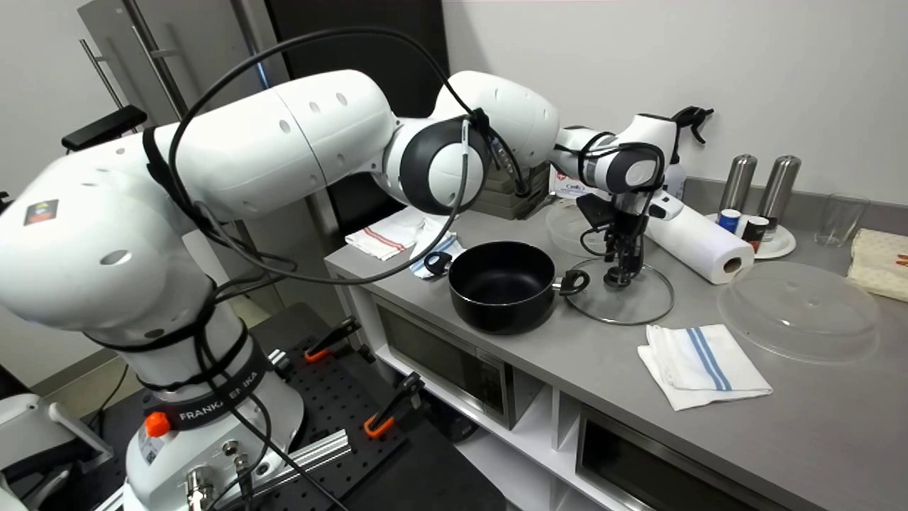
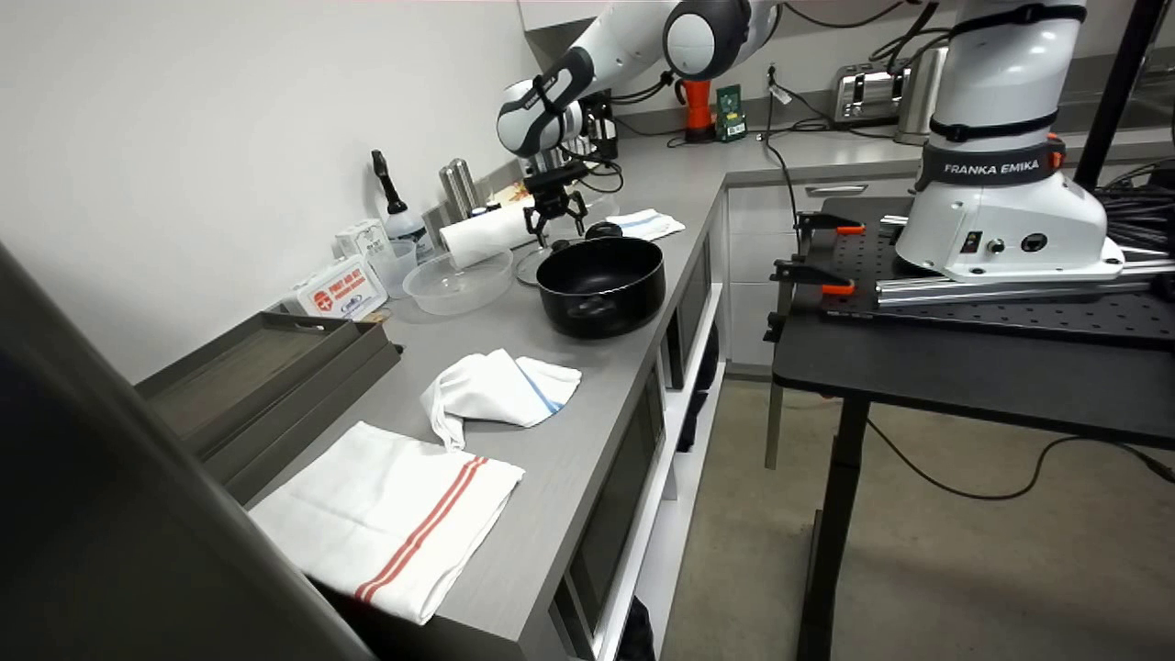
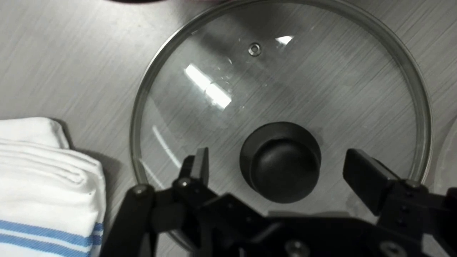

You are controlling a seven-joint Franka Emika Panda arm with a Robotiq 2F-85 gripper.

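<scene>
A glass lid (image 3: 334,94) with a metal rim lies flat on the grey counter, its round black knob (image 3: 285,167) facing up. My gripper is open over it, one finger on each side of the knob, with visible space between knob and fingers in the wrist view. From outside, the gripper (image 1: 623,277) points down at the knob, low above the lid (image 1: 651,299). Left of the lid stands an empty black pot (image 1: 502,288) with two side handles.
A folded blue-striped towel (image 1: 704,366) lies in front of the lid. Behind are a paper towel roll (image 1: 699,238) and a clear plastic bowl (image 2: 460,288). To the right sits a clear plastic cover (image 1: 800,311). More cloths (image 2: 391,512) lie at the counter's other end.
</scene>
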